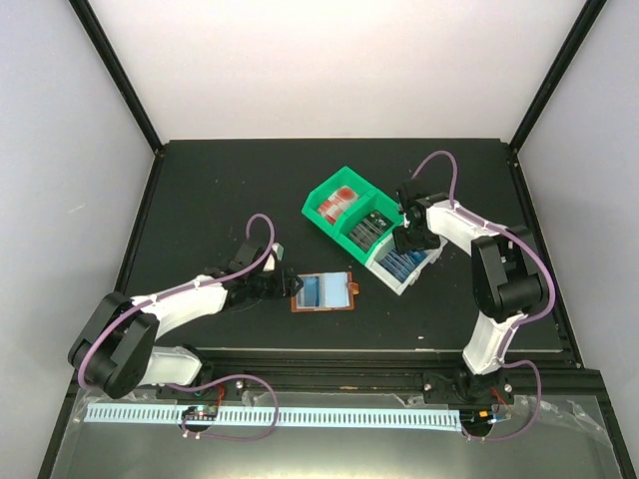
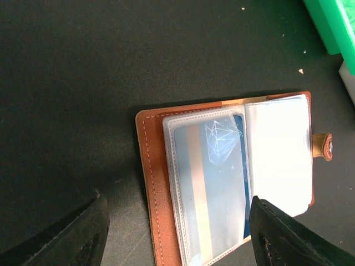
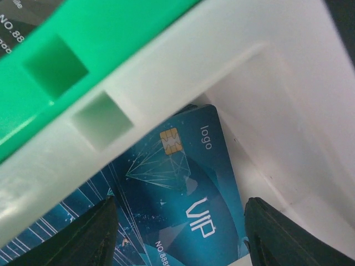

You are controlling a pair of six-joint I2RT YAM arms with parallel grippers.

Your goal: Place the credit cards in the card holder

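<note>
The brown card holder (image 2: 158,194) lies spread on the black table, a blue card (image 2: 211,183) showing in its clear left sleeve and a white sleeve (image 2: 280,149) on its right. My left gripper hovers over the holder's left side, fingers apart with nothing held. In the right wrist view, a dark blue "VIP" card (image 3: 183,183) sits in the tray's white compartment (image 3: 288,127), partly over a striped blue card (image 3: 55,233). Above it my right gripper stands open and empty, one finger to either side of that card in view.
Two green compartments (image 1: 313,207) adjoin the white one; they hold red cards (image 1: 337,205) and dark cards (image 1: 370,231). Raised walls surround the right gripper. Bare table lies behind the left arm and in front of the holder.
</note>
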